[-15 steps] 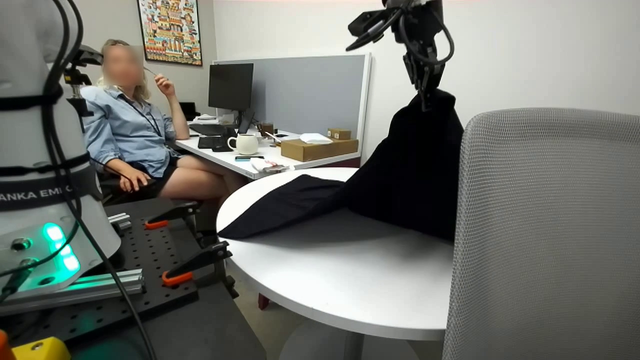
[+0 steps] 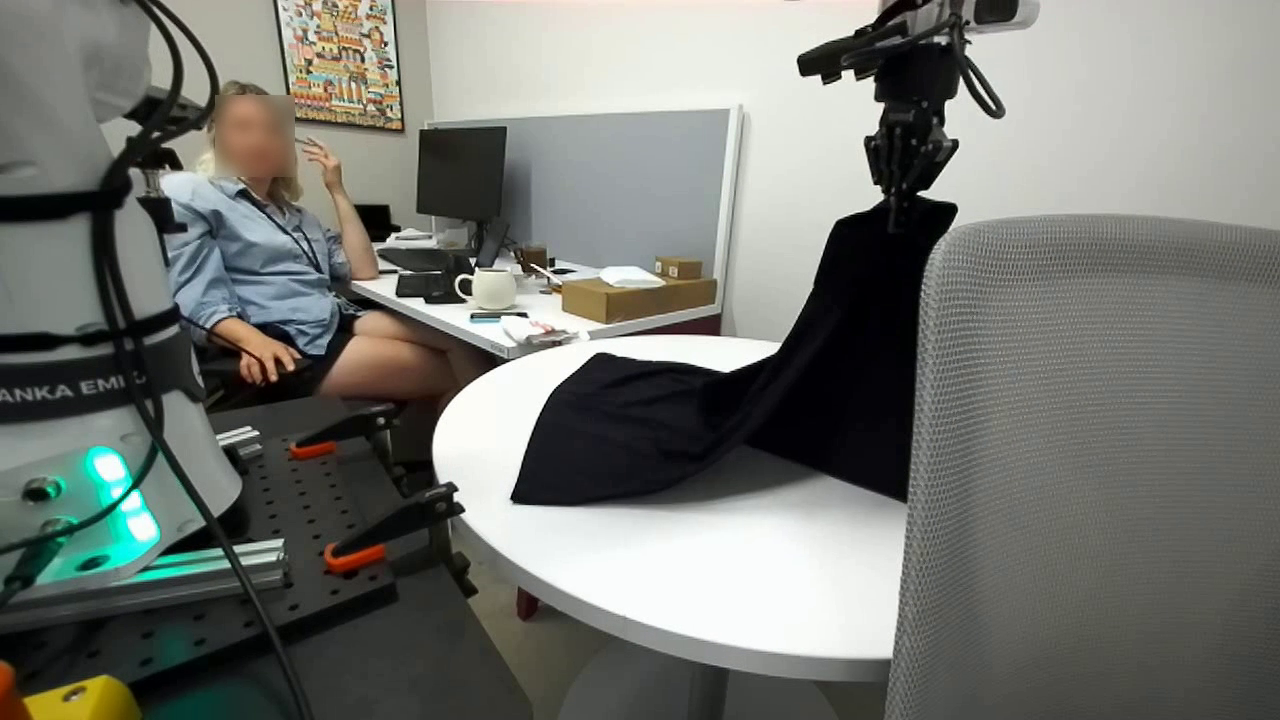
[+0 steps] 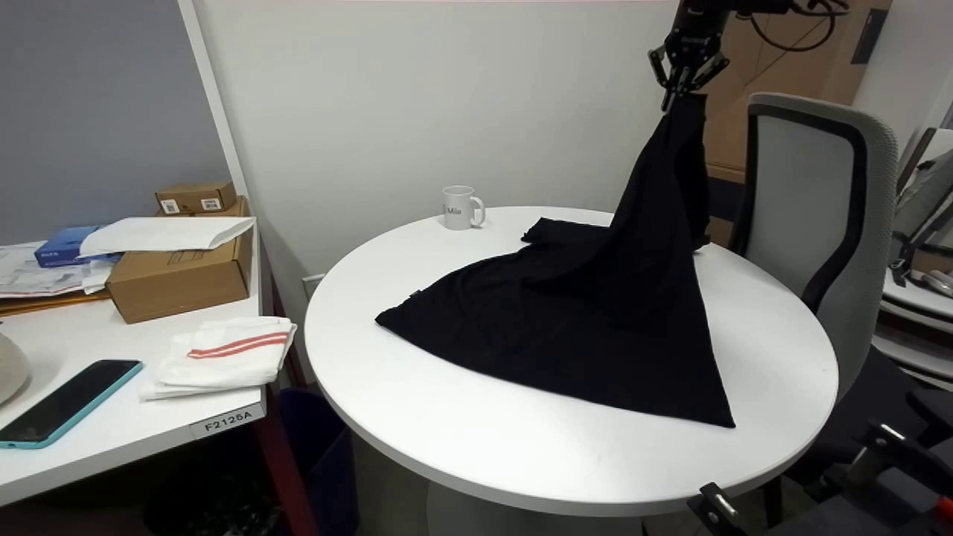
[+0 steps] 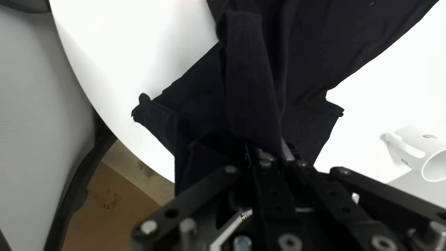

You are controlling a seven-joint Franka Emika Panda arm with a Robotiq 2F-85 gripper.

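A black cloth [image 3: 572, 330] hangs from my gripper [image 3: 676, 100], which is shut on a gathered part of it high over the round white table [image 2: 720, 576]. From there the fabric slopes down, and its lower part lies spread across the tabletop. In exterior view 1 the cloth [image 2: 636, 432] reaches leftward over the table, while its right side is hidden behind the chair. The wrist view shows folds of the cloth [image 4: 251, 83] running up to the fingers, which mostly hide the pinched spot.
A white mug [image 3: 458, 207] stands at the table's back edge, clear of the cloth. A grey mesh chair [image 3: 799, 187] is close on the right. The desk [image 3: 214, 406] at left holds boxes and a folded towel. A person [image 2: 258, 252] sits behind it. The table's front is bare.
My gripper has moved right in exterior view 1 with the cloth in its fingers. The cloth's left corner has slid rightward, away from the table's left edge.
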